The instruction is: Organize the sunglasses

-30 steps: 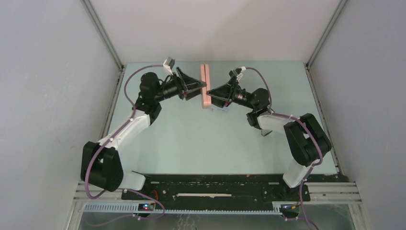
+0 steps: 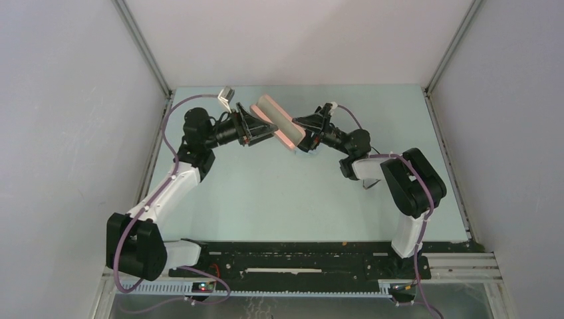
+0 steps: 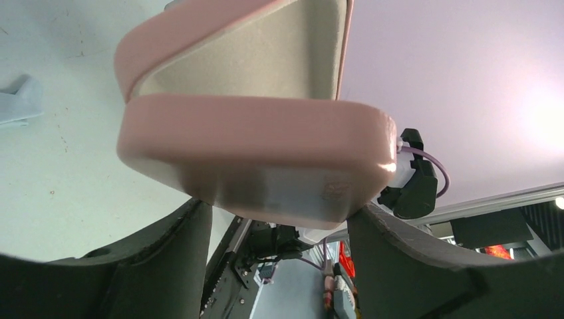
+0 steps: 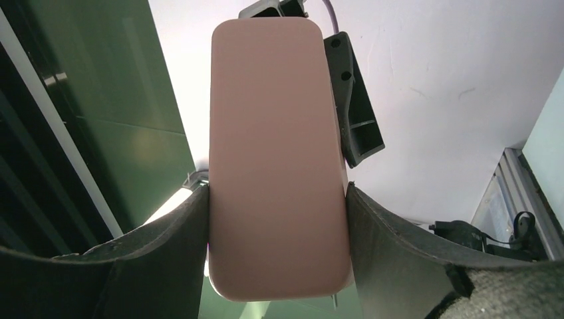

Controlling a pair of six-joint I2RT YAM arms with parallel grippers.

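A pink sunglasses case with a beige lining is held in mid-air between my grippers, partly open. My left gripper is on one half, its fingers at that half's outer side in the left wrist view. My right gripper has its fingers against both sides of the other half, whose pink outer face fills the middle of the right wrist view. No sunglasses can be made out in the case's visible interior.
A pale blue cloth lies on the light table, partly hidden under the arms from above. The front of the table is clear. A dark thin item lies beside the right arm, partly hidden.
The case has gone from a narrow closed shape to partly open and tilted, its lining now showing. My left arm has moved slightly left and toward the front.
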